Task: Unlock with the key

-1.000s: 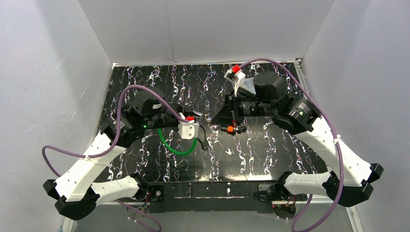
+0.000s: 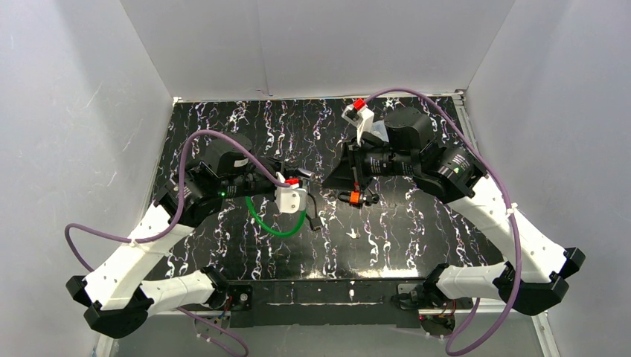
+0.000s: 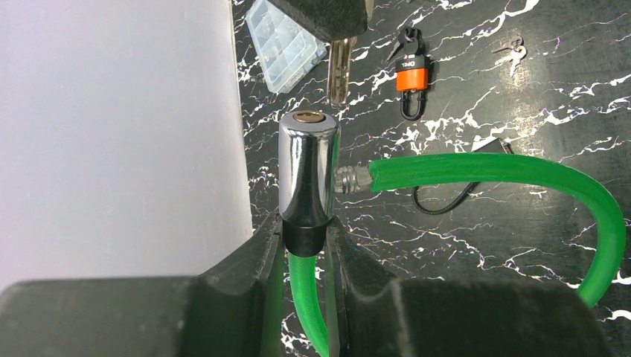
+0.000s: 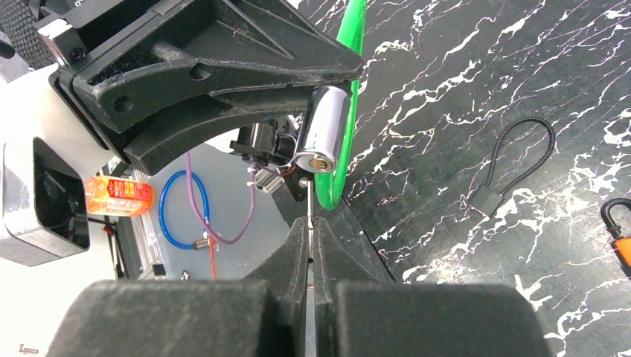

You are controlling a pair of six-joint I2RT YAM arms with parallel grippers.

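A bicycle lock with a chrome cylinder (image 3: 307,160) and a green cable (image 3: 491,167) is held by my left gripper, which is shut around the cylinder's black end. The round brass keyhole (image 3: 309,117) faces away from my left fingers. A slim silver key (image 4: 310,204) sticks out from my right gripper, shut on it. In the left wrist view the key blade (image 3: 338,74) hangs past the keyhole end, offset to the right of the keyhole and apart from it. From above, the cylinder (image 2: 306,175) and right gripper (image 2: 327,184) are close together.
On the marbled table lie a black and orange padlock (image 3: 411,74), small loose keys (image 3: 513,53) and a black cable lock (image 4: 487,199). A clear compartment box (image 3: 283,44) sits near the wall. The table's front area is mostly clear.
My right arm has shifted slightly to the left, bringing its gripper a little nearer to the lock. The left arm looks practically still.
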